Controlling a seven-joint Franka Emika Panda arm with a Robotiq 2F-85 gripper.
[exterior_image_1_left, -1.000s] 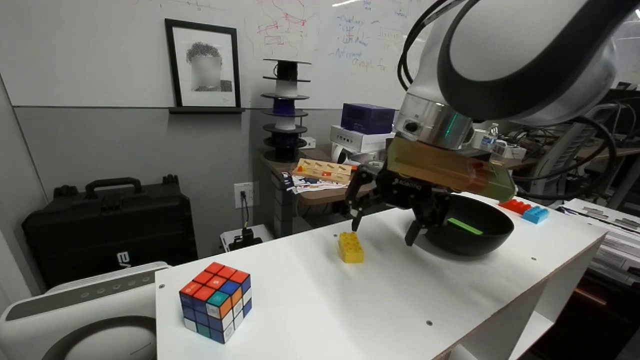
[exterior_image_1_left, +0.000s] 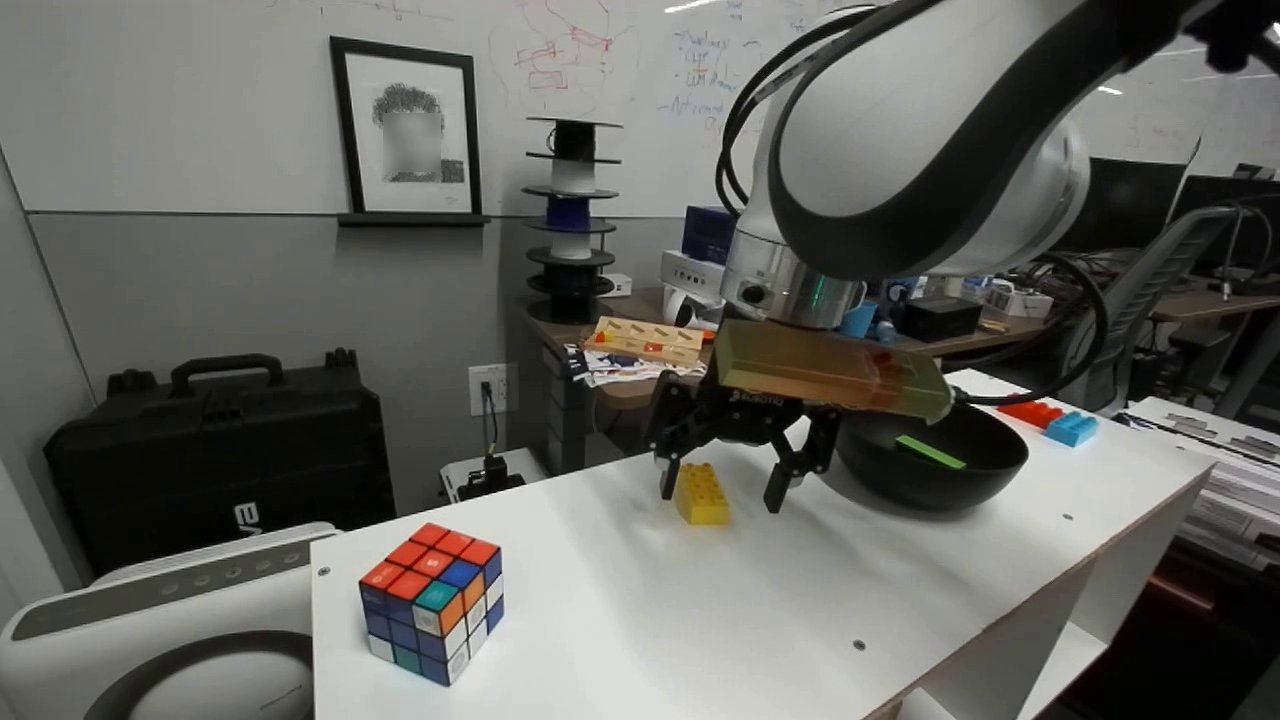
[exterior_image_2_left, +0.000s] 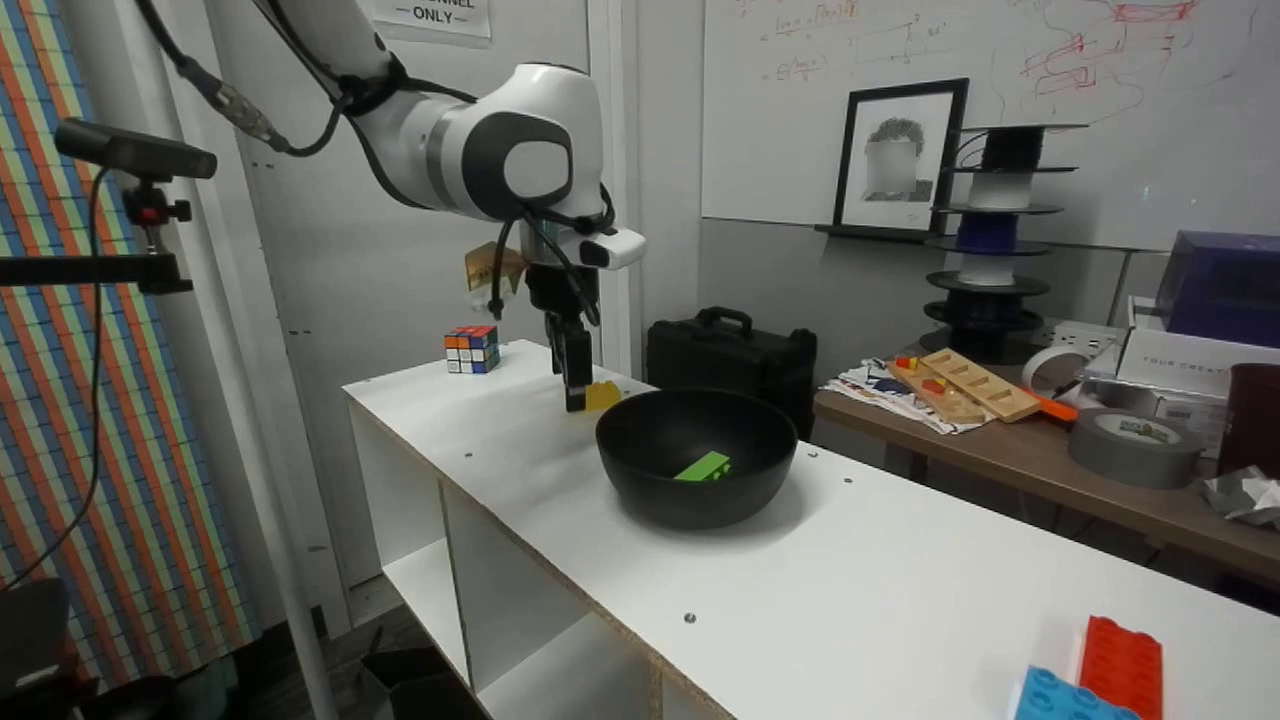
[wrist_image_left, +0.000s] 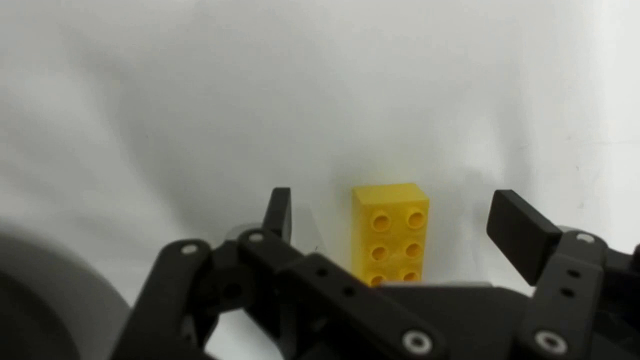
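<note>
A yellow brick (exterior_image_1_left: 702, 496) lies studs up on the white tabletop (exterior_image_1_left: 576, 612), and its near end is cut off by the gripper body in the wrist view. Over it my gripper stands open, one finger on either side and clear space between each finger and the brick (wrist_image_left: 391, 231). In exterior view 1 the fingertips of the gripper (exterior_image_1_left: 722, 500) are low over the surface; whether they touch it I cannot tell. A black bowl (exterior_image_2_left: 648, 474) holds a green brick (exterior_image_2_left: 705, 466).
A Rubik's cube (exterior_image_1_left: 434, 600) sits near the table's end. Beyond the bowl are a red brick (exterior_image_2_left: 1122, 666) and a blue brick (exterior_image_2_left: 1062, 696). The bowl stands close to the gripper's side. Bare tabletop lies between the cube and the yellow brick.
My gripper has moved left in exterior view 1, away from the bowl, and lower; its fingers now flank the yellow brick. The brick has not visibly moved.
</note>
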